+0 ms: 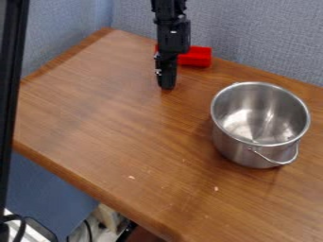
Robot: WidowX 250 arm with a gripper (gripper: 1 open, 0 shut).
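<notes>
My black gripper (167,74) hangs near the back middle of the wooden table, its fingertips low over the surface and shut, with nothing seen between them. A red block (195,57) lies just behind it, partly hidden by the gripper. A steel pot (259,125) with a wire handle stands on the right.
The wooden table (108,132) is clear at left and front. Grey padded walls run along the back and left. Part of my black arm shows at the far left edge, with cables at the bottom left.
</notes>
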